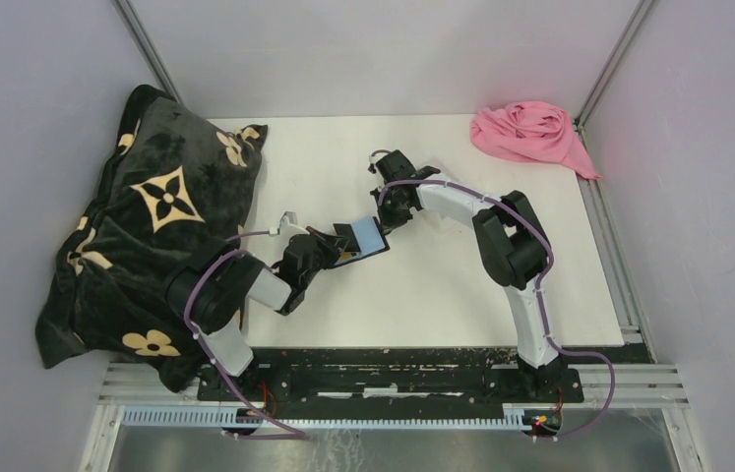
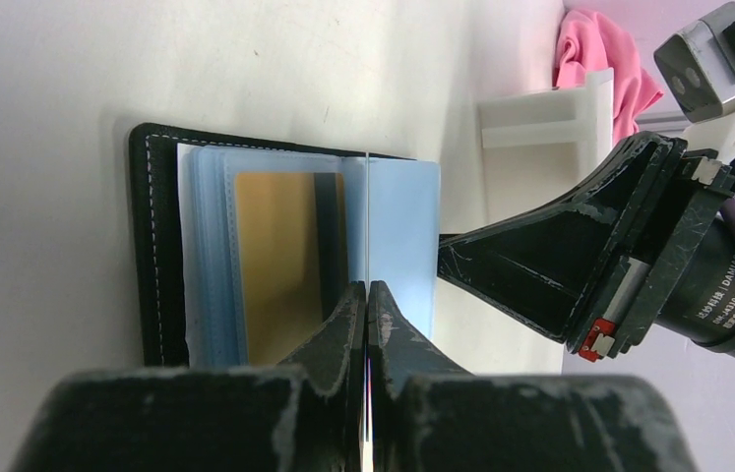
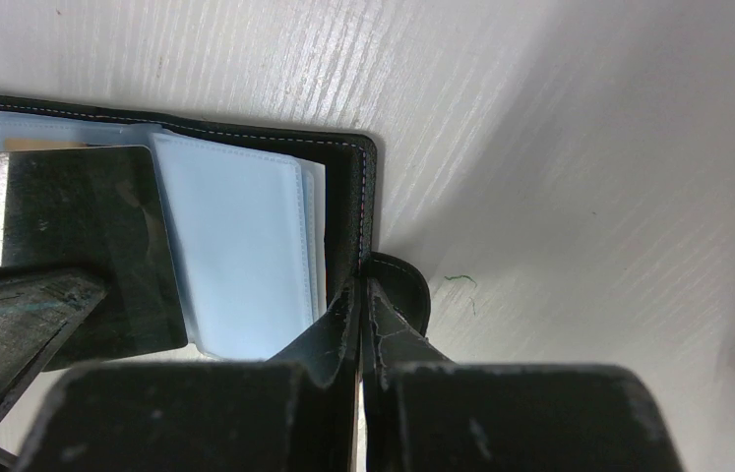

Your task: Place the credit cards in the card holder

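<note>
The black card holder (image 1: 384,241) lies open on the white table, its pale blue sleeves (image 3: 230,236) spread out. A gold card with a dark stripe (image 2: 279,261) shows in the sleeves on its left half. My left gripper is shut on a black card, which stands edge-on over the middle of the holder in the left wrist view. How far its lower edge reaches into a sleeve is hidden. At the holder's right border, by its black strap tab (image 3: 404,287), my right gripper is shut; nothing shows between its fingers.
A white tray-like object (image 2: 540,147) stands beyond the right gripper. Pink cloth (image 1: 530,133) lies at the back right, and a dark patterned blanket (image 1: 161,211) covers the left side. Bare table lies in front of the holder.
</note>
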